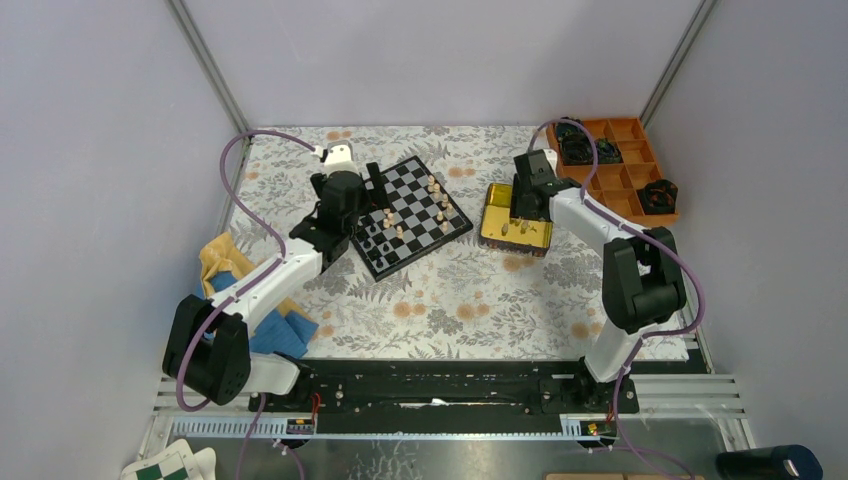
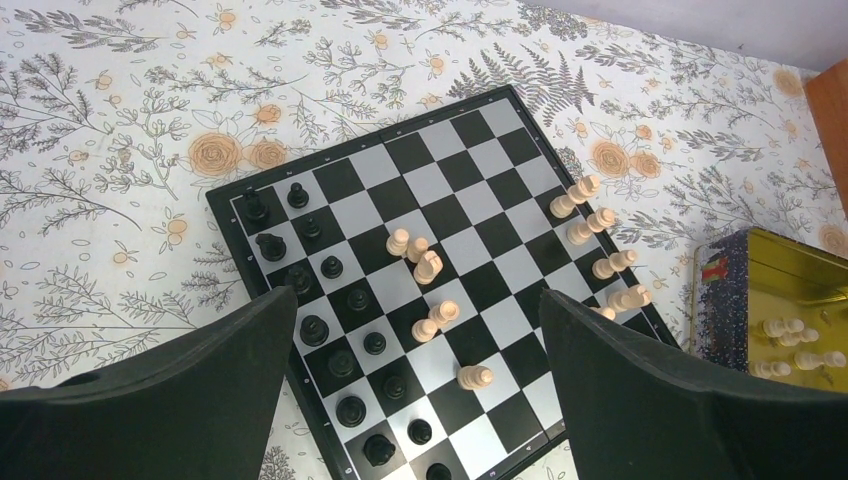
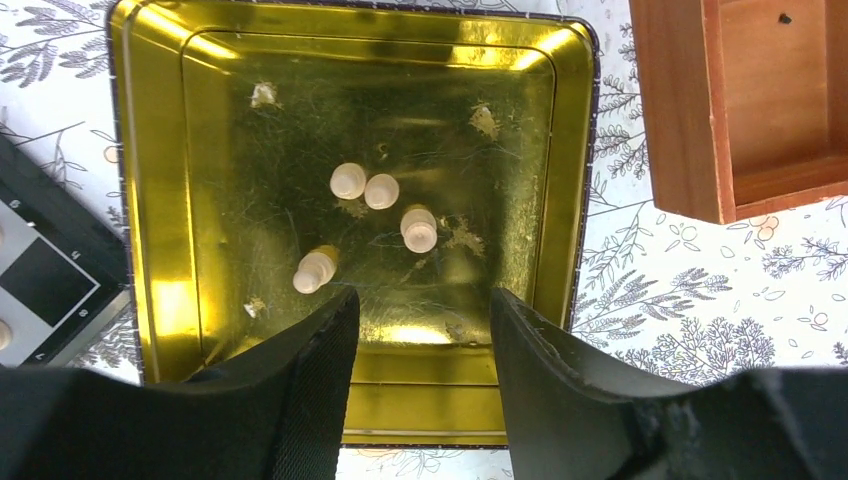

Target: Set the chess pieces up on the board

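Observation:
The chessboard (image 2: 466, 163) carries black pieces (image 2: 314, 330) along its left side and white pieces (image 2: 427, 267) in the middle and along the right edge. My left gripper hangs open above the board, nothing between its fingers. A gold tin (image 3: 155, 220) right of the board holds several white pieces (image 3: 419, 230), loose on its floor. My right gripper is open and empty over the tin, with the pieces just beyond its fingertips in the right wrist view.
A wooden compartment tray (image 1: 615, 185) with dark bags stands at the back right, close to the tin. Yellow and blue cloths (image 1: 277, 330) lie at the left edge. The table front is clear.

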